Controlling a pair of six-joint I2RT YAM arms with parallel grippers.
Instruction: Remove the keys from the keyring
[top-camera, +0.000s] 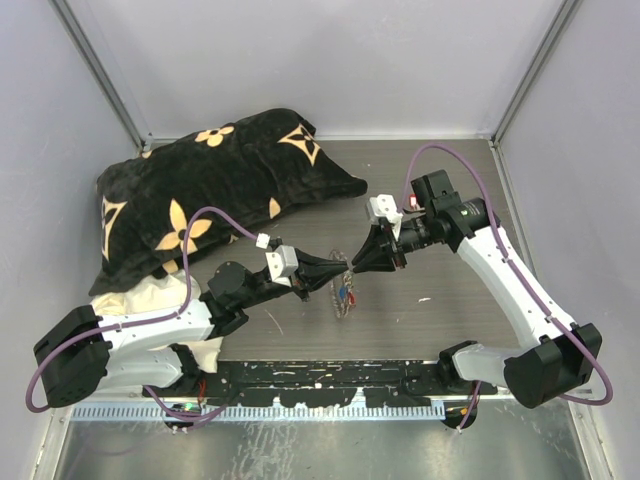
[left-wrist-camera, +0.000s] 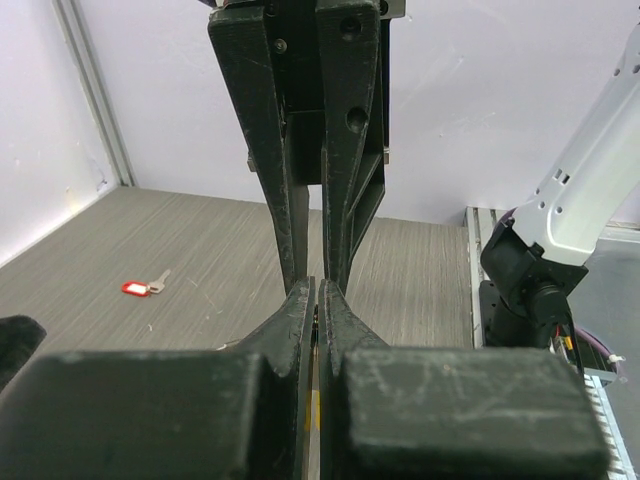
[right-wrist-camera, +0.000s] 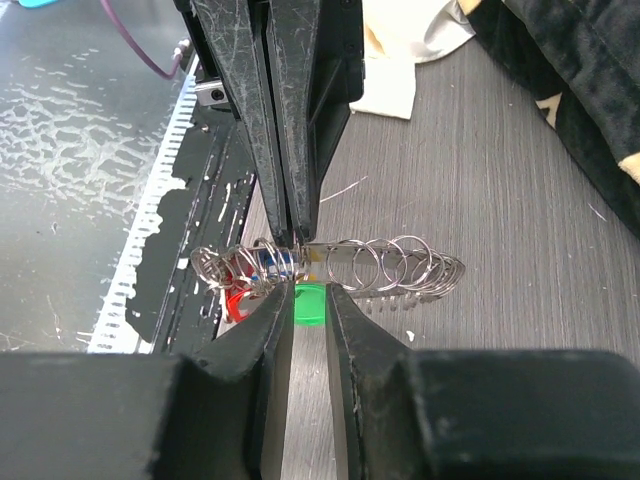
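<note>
The coiled metal keyring (right-wrist-camera: 420, 270) hangs between my two grippers, with a green tag (right-wrist-camera: 309, 305) and red and blue tags below. My left gripper (top-camera: 343, 265) is shut at the ring; in the right wrist view its tips are at the coils. My right gripper (top-camera: 360, 266) meets it from the right, its fingertips at the ring with a narrow gap between them; whether they grip the ring is unclear.
A key with a red tag lies on the wooden floor at the back right. A black patterned blanket (top-camera: 200, 180) and white cloth (top-camera: 140, 300) fill the left side.
</note>
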